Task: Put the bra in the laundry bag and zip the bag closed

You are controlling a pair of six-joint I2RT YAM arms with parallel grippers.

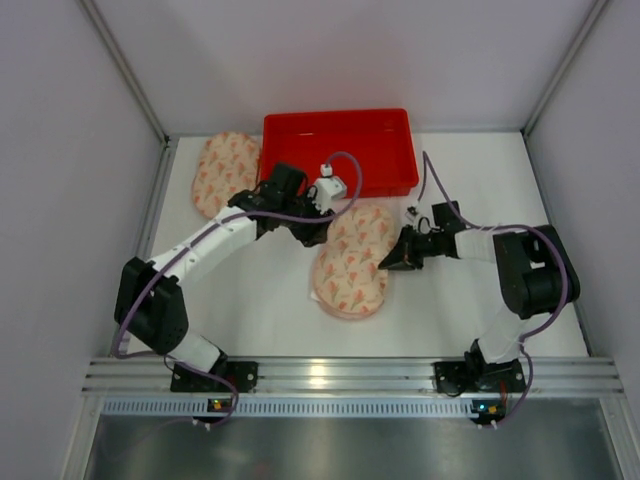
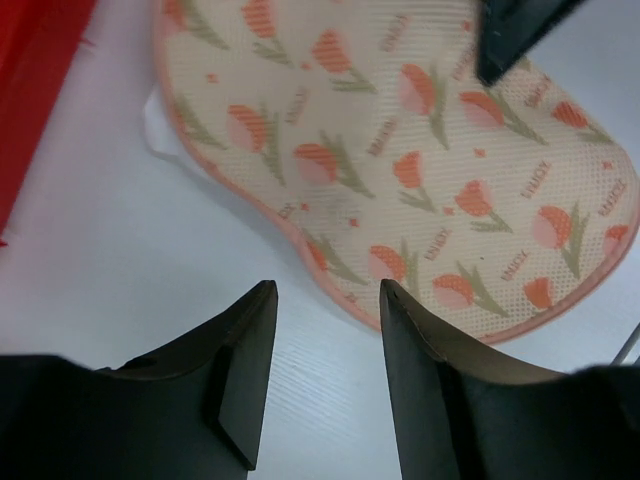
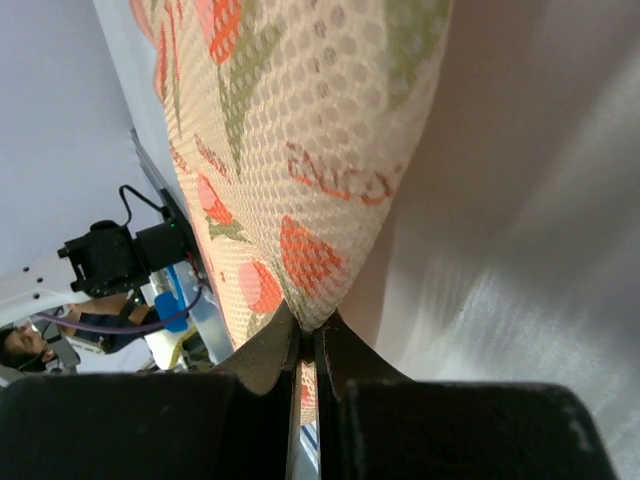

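The tulip-printed laundry bag [image 1: 350, 270] lies in the middle of the table, with a small white bit peeking from under its lower edge. My right gripper is shut on the bag's right edge, pinching the mesh fabric between its fingertips. My left gripper is open above the bag's upper-left side, with nothing between its fingers. No bra can be clearly made out; whether one is inside the bag cannot be seen.
A red bin [image 1: 337, 150] sits at the back of the table. A second tulip-printed bag [image 1: 225, 175] lies at the back left. The front left and right of the tabletop are bare.
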